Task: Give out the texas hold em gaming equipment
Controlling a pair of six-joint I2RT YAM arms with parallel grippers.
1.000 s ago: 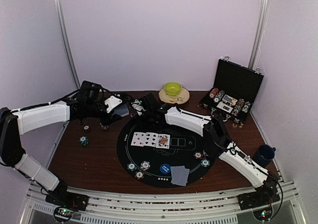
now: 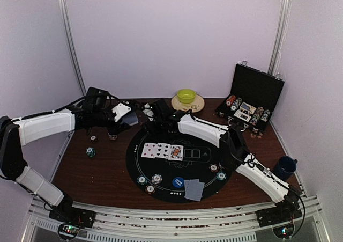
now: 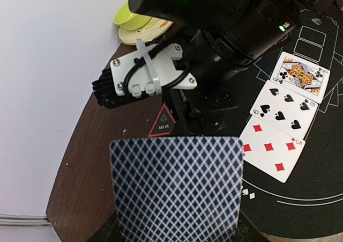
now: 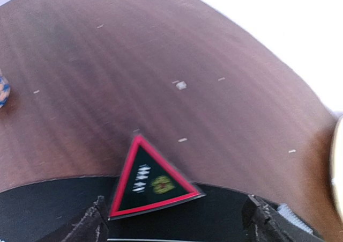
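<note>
My left gripper (image 2: 124,123) is shut on a blue-checked playing card (image 3: 176,183), held over the left back of the felt. My right gripper is part open at the back edge of the black poker mat (image 2: 155,193), its fingers either side of a red-bordered triangular ALL IN marker (image 4: 139,199). Three face-up cards (image 2: 163,151) lie on the mat: five of diamonds, six of spades and a face card. Two face-down cards (image 2: 194,191), a blue disc (image 2: 178,182) and several chips (image 2: 156,178) lie toward the front.
An open chip case (image 2: 246,108) stands at the back right, a green bowl (image 2: 186,94) on a plate at the back. A dark blue mug (image 2: 285,168) is at the right. Loose chips (image 2: 90,152) sit on the bare wood at the left.
</note>
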